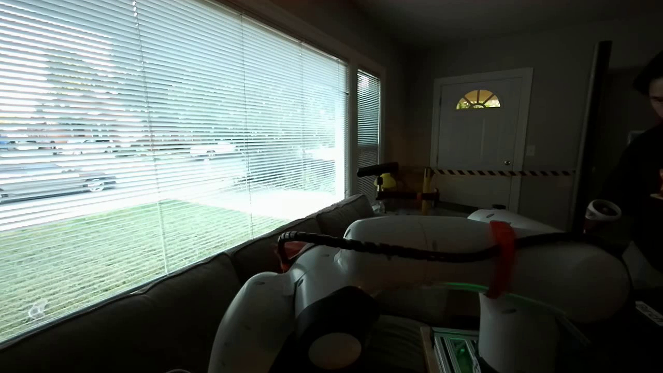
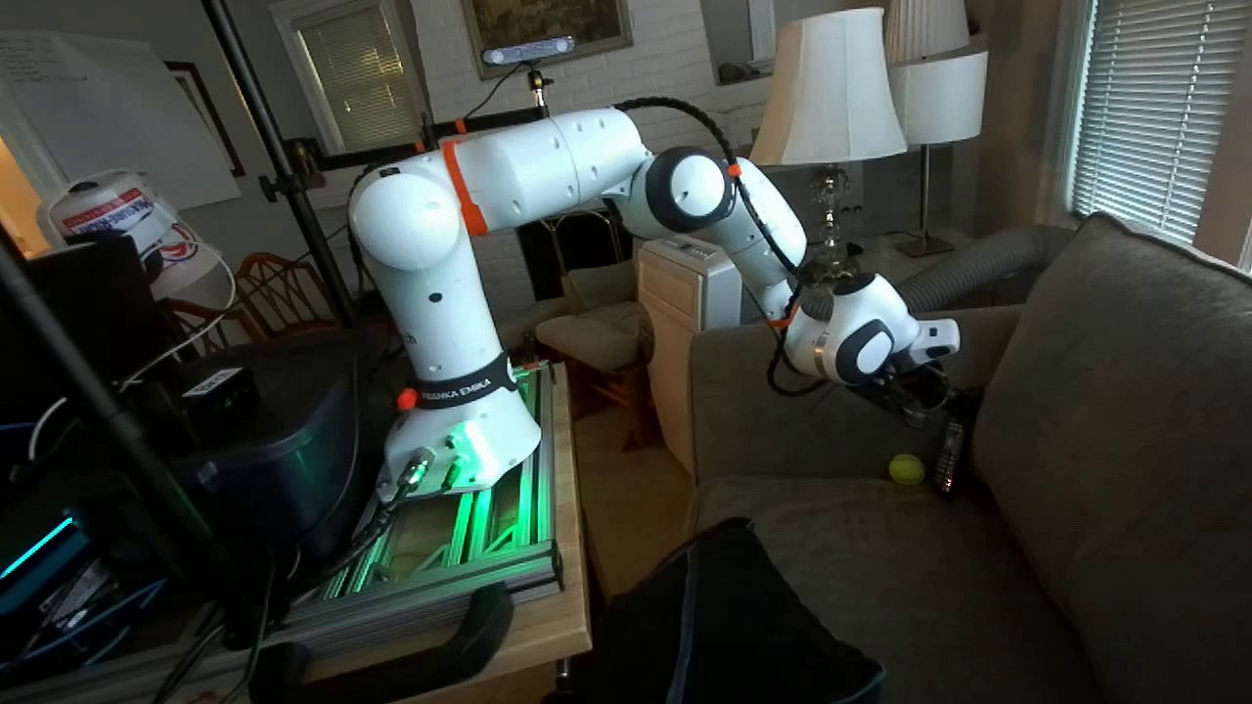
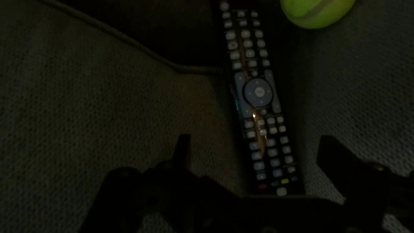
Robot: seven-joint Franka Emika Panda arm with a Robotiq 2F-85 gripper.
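Observation:
A long black remote [image 3: 259, 101] fills the middle of the wrist view, leaning in the crease between the sofa's seat and back cushions. In exterior view 2 the same remote [image 2: 951, 456] stands steeply beside a yellow-green tennis ball [image 2: 907, 469]. Part of that ball [image 3: 316, 11] shows at the top of the wrist view. My gripper is open, its dark fingers on either side of the remote's lower end and apart from it. From exterior view 2 the gripper [image 2: 921, 393] hangs above the ball, near the remote's top; its fingers are hard to make out there.
The sofa's back cushion [image 2: 1133, 434] rises close beside the gripper, and the armrest [image 2: 810, 411] stands behind it. Bare seat cushion [image 2: 939, 575] lies toward the front. A dark bag [image 2: 751, 622] sits between the table and the sofa.

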